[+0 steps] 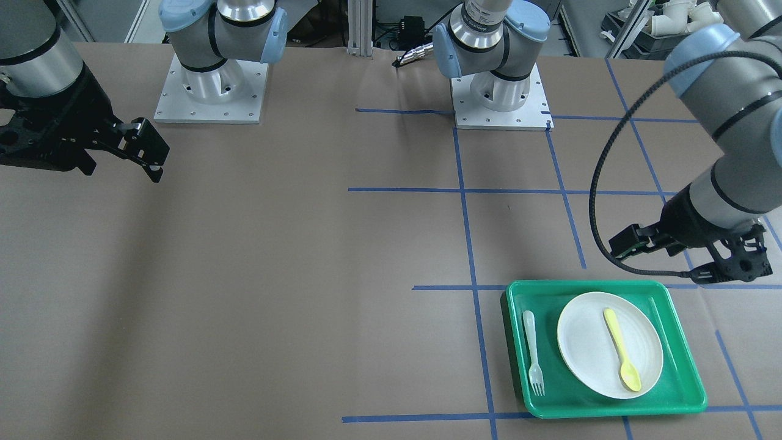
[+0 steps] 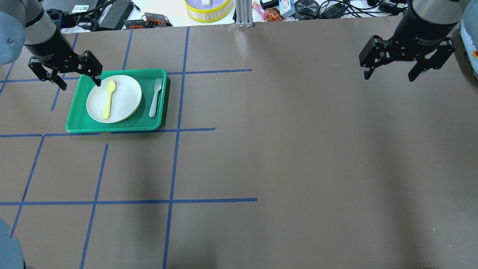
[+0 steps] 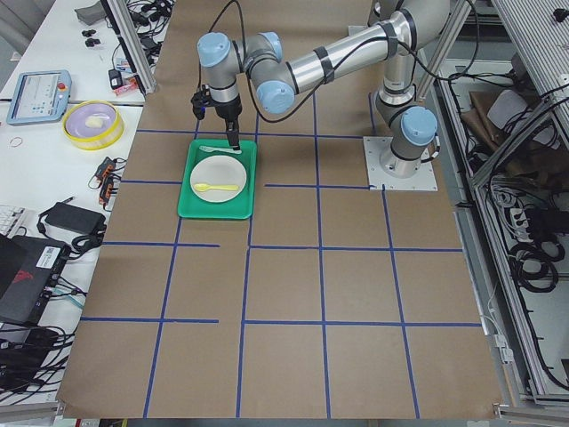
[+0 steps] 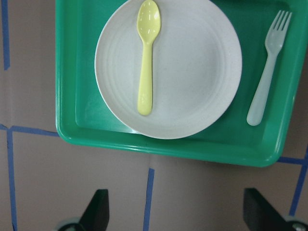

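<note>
A green tray [image 1: 682,381] lies at the right of the front view, holding a white plate [image 1: 586,344] with a yellow spoon [image 1: 623,352] on it and a white fork [image 1: 533,352] beside the plate. My gripper [image 2: 67,83] hangs above the tray's edge, its fingers spread open with nothing between them. In the left wrist view the spoon [image 4: 146,77], plate [image 4: 192,72] and fork [image 4: 267,72] lie below and ahead of the two fingertips at the bottom corners.
A second arm's gripper [image 2: 405,58] is at the top right of the top view. Another robot base [image 1: 506,110] stands at the back. Most of the table [image 2: 291,157] is bare, marked with blue tape lines.
</note>
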